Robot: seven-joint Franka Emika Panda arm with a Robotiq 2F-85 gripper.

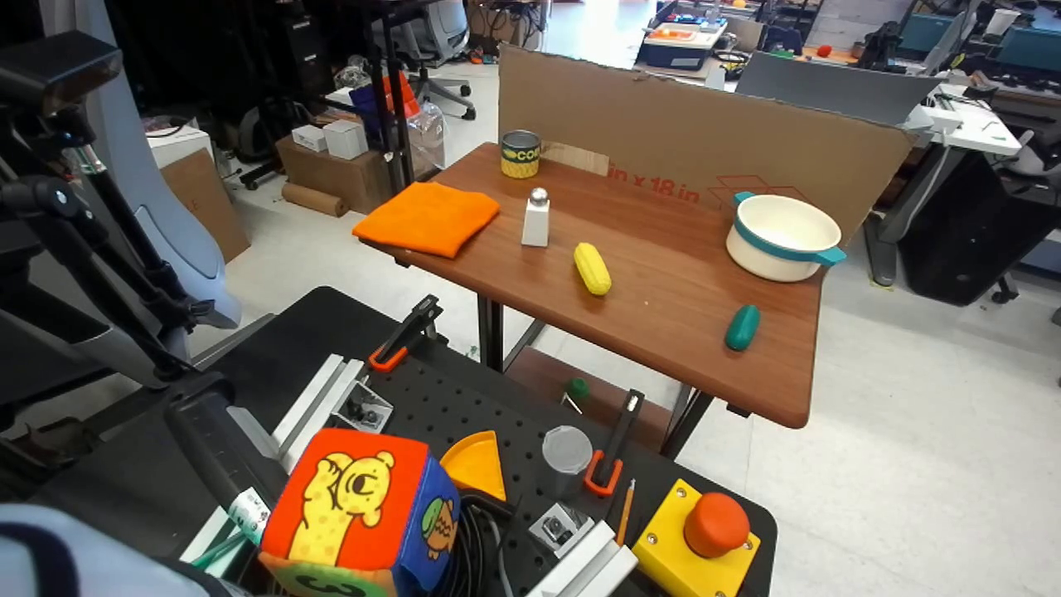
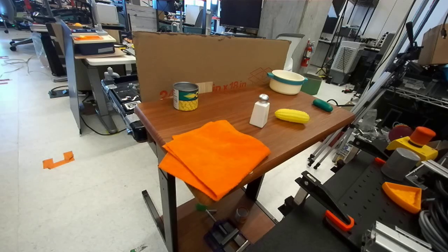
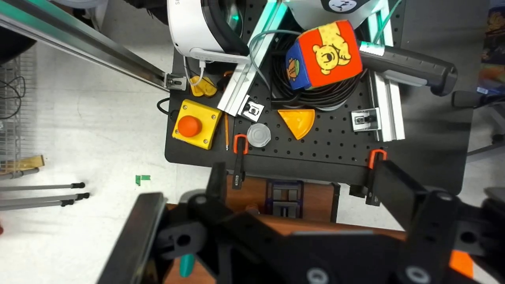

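Observation:
In the wrist view my gripper is open, its fingers [image 3: 218,182] spread wide with nothing between them. Neither exterior view shows it. On the brown table lie a folded orange cloth [image 1: 429,218], a yellow corn cob [image 1: 593,269] and a green oblong object [image 1: 743,327]. A white shaker [image 2: 260,111] with a metal cap stands upright near the cob. At the back are a corn can [image 2: 185,96] and a cream pot [image 1: 783,237] with teal handles; the pot's visible inside looks empty. My gripper's body covers most of the table in the wrist view.
Cardboard [image 1: 686,134] walls the table's back edge. Across a gap is the black base board, carrying a picture cube [image 3: 326,56], an orange wedge [image 3: 299,121], clamps and a yellow box with a red button [image 3: 189,126]. The table's middle, between can and pot, is bare.

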